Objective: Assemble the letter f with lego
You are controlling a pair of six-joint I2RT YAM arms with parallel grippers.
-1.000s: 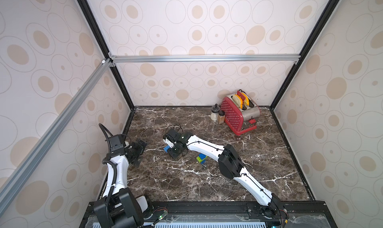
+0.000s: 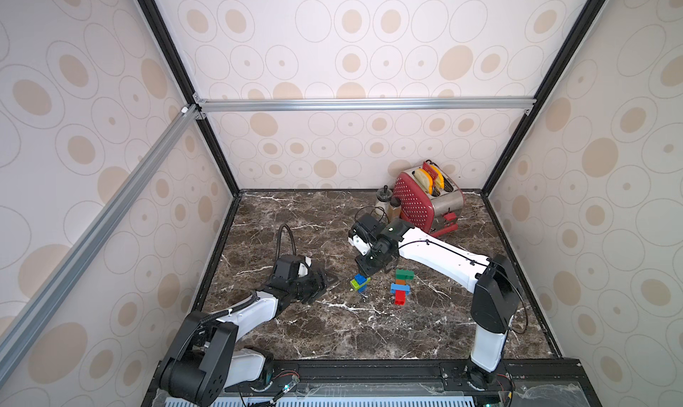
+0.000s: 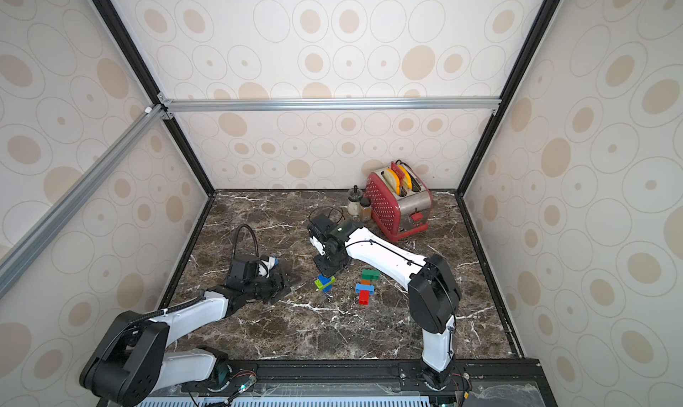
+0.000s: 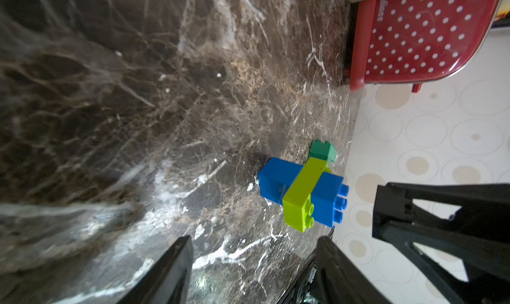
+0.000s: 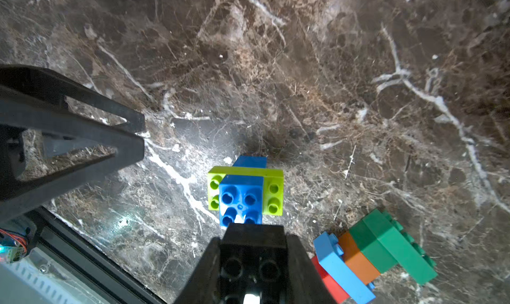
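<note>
A stack of blue bricks with a lime green crosspiece (image 4: 300, 192) stands on the dark marbled table. My right gripper is shut on a black block (image 5: 252, 250) with round studs or holes, just in front of the blue brick (image 5: 240, 197) in the right wrist view. Contact between the two cannot be made out. My left gripper is part open, with bare table between its blurred fingers. To the right lies a group with green (image 2: 404, 274), blue (image 2: 400, 288) and red (image 2: 400, 299) bricks.
A red toaster (image 2: 427, 200) stands at the back right, with a shaker (image 2: 384, 200) and a brown jar (image 2: 395, 209) beside it. Bare table (image 2: 355, 328) runs along the front. The two arms are close together near the middle.
My right gripper has swung right from near the loose blue brick to the blue and green stack. My left gripper has moved right and now covers the spot where that brick lay.
</note>
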